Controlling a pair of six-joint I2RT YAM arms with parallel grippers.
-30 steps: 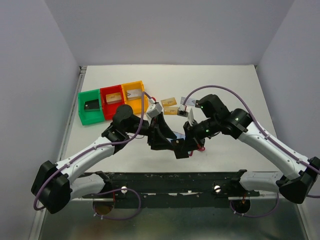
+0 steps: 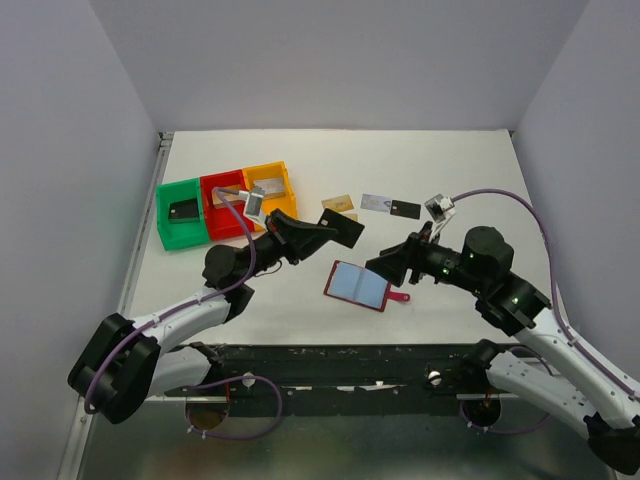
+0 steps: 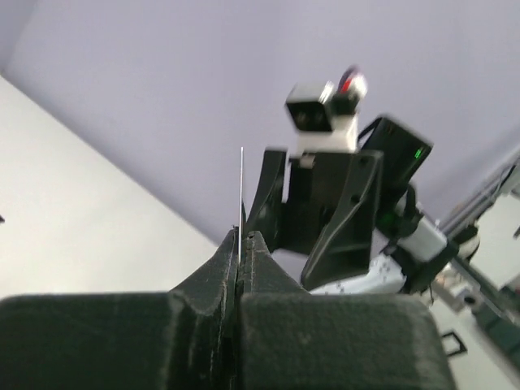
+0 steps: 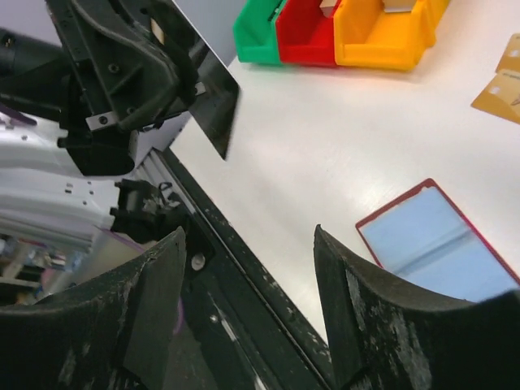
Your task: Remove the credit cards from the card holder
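My left gripper is shut on a black card, held edge-on upright in the left wrist view and seen at upper left in the right wrist view. My right gripper stands open, lower right of that card in the top view, empty between its fingers. Beneath it the card holder, red-edged with pale blue inside, lies open on the table; it shows at lower right in the right wrist view. Gold cards, a grey card and a black card lie on the table behind.
Green, red and yellow trays with items in them stand at the back left. The table's front edge is just below the holder. The back of the table is otherwise clear.
The left gripper has moved up and back with the black card, away from the right gripper. The right gripper has drawn back right, no longer on that card, uncovering the holder.
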